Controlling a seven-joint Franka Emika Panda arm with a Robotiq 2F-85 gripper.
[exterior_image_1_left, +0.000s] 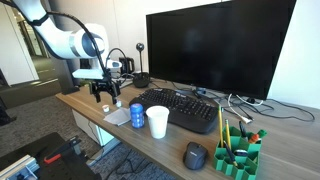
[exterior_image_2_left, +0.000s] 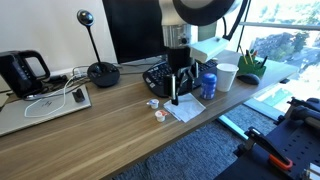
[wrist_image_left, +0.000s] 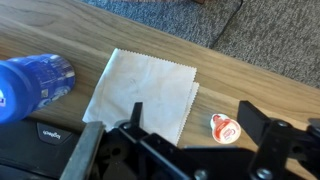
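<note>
My gripper is open, its dark fingers wide apart with nothing between them. It hovers over the desk near a folded white napkin (wrist_image_left: 142, 92), which lies flat below the left finger. A small round piece with a white rim and reddish marks (wrist_image_left: 225, 129) rests on the wood to the right of the napkin, close to the right finger. In the second exterior view the gripper (exterior_image_2_left: 182, 96) is above the napkin's far-left side, with small white pieces (exterior_image_2_left: 160, 115) on the desk beside it.
A blue can (exterior_image_1_left: 137, 115) and a white cup (exterior_image_1_left: 157, 122) stand near the napkin. Behind them lie a black keyboard (exterior_image_1_left: 180, 108) and a monitor (exterior_image_1_left: 215, 45). A mouse (exterior_image_1_left: 195, 156) and green pen holder (exterior_image_1_left: 232, 152) are farther right. Bare wood (exterior_image_2_left: 80, 145) extends on the other side.
</note>
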